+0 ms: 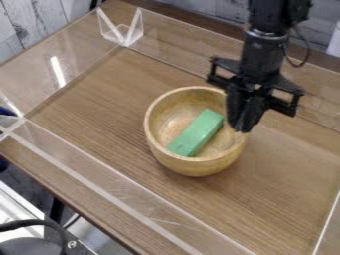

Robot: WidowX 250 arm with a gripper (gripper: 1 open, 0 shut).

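Note:
A wooden bowl holding a green rectangular block sits near the middle of the table. My dark gripper is at the bowl's right side, over or beside its rim, with its narrow tip pointing down. It looks shut, with nothing visible between its fingers; whether it touches the rim is unclear.
A small clear object stands at the back left. The wooden table is clear to the left and front. A black cable or stand lies at the lower left corner, off the table's edge.

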